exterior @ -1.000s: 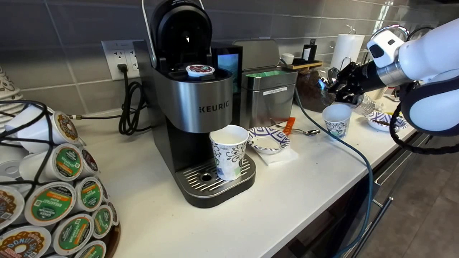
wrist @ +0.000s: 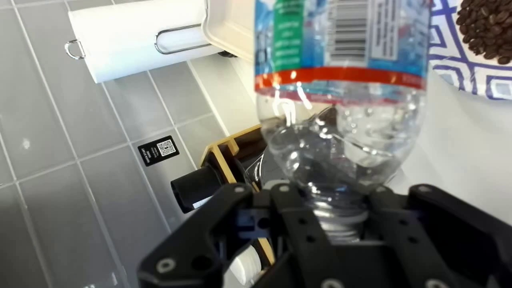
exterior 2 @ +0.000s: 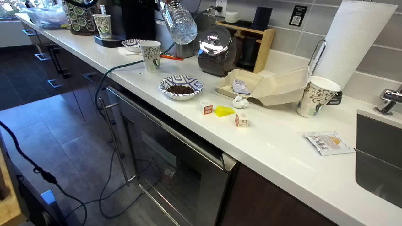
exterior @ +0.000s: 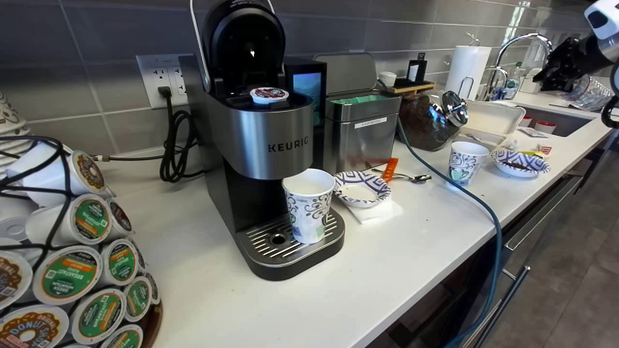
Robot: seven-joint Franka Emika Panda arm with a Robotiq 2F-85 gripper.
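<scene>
A clear plastic bottle with a blue, red-banded label fills the upper middle of the wrist view. My gripper is shut on its neck, below which the fingers hide the rest. In exterior view 1 the gripper is at the far upper right, with the bottle extending from it. Exterior view 2 shows the bottle tilted above the counter, base downward. A patterned paper cup stands upright on the counter; another cup rests on the coffee maker's drip tray.
The coffee maker has its lid up and a pod on top. A bowl of coffee beans, an open takeout box and several small blocks occupy the counter. A blue cable crosses it and hangs over the edge.
My gripper and the bottle have moved up and to the right in exterior view 1, away from the middle paper cup. That cup now appears slightly farther right.
</scene>
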